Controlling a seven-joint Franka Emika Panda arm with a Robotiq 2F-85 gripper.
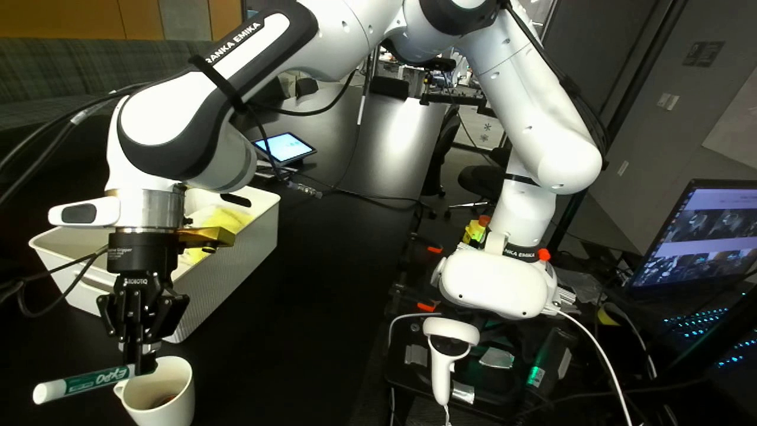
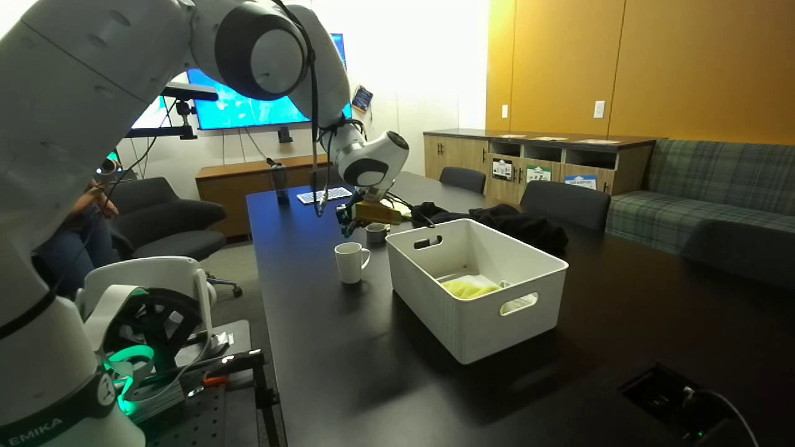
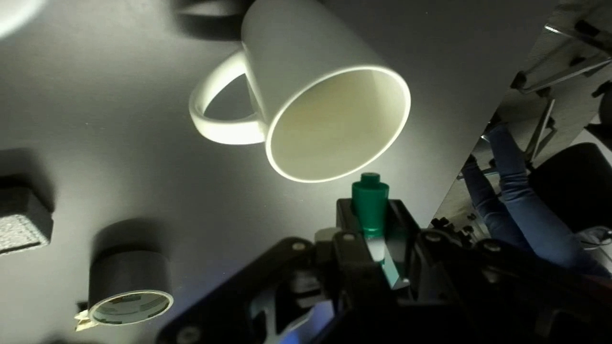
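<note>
A green and white Expo marker is pinched in my gripper, lying nearly level and pointing left in exterior view 1. In the wrist view my gripper is shut on the marker, its green end sticking out past the fingertips. Just beyond that end is the open mouth of a white mug, handle to the left. Exterior view 1 shows a white mug with something dark at its bottom, below and beside the gripper. In exterior view 2, the white mug stands upright on the table.
A white bin holding a yellow cloth stands beside the mug. A roll of dark grey tape sits behind it; the wrist view has the dark roll and a small grey block. Bare table lies in front.
</note>
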